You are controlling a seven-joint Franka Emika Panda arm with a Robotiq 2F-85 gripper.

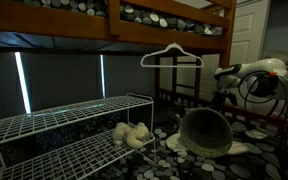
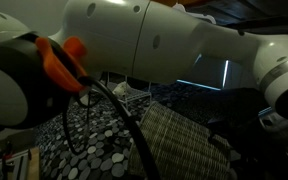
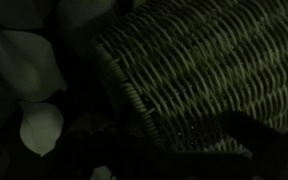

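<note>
A woven wicker basket lies on its side on the patterned bedding, its dark open mouth towards the camera in exterior view 1. Its weave fills much of the dim wrist view, while exterior view 2 shows the basket below the arm. My gripper is at the basket's back right, close to it. Dark gripper parts run along the bottom of the wrist view against the wicker. Too little light falls there to tell whether the fingers are open, or whether they touch the basket.
A white wire rack stands at the left, with a white plush toy by its right end. A white hanger hangs above the basket. Wooden bunk rails cross overhead. White cloth lies beside the basket.
</note>
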